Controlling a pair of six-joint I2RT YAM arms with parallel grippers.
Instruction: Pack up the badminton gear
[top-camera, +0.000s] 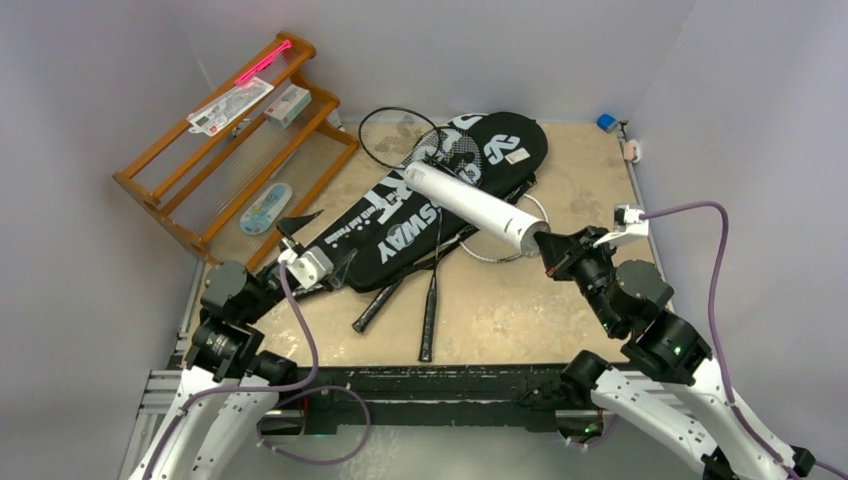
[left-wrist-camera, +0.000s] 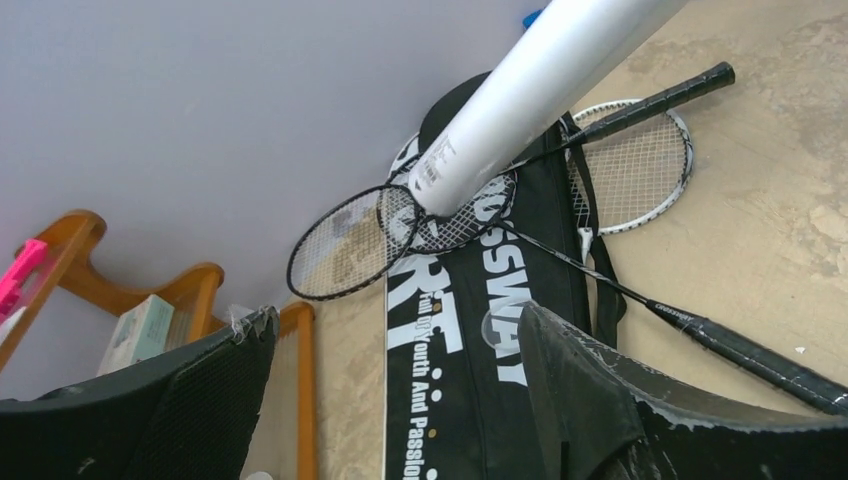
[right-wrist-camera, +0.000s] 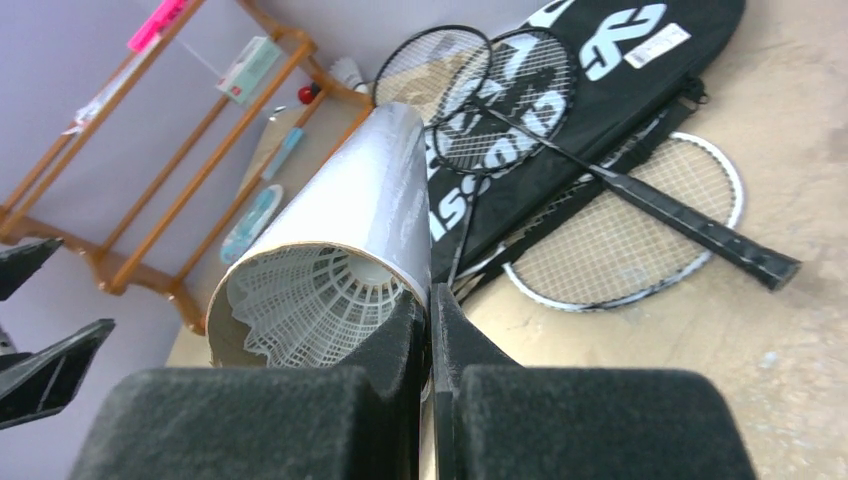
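A white shuttlecock tube, shuttlecocks visible in its end, is raised over the black racket bag; my right gripper is shut on the tube's rim. My left gripper, left of the bag, is open with nothing between its fingers. Black rackets lie across the bag, heads overlapping, with grip handles on the table toward the front. A white-framed racket lies beside the bag on the right.
A wooden rack with small boxes and a pink item stands at the back left. A small blue object sits at the back right. The table is clear at front right.
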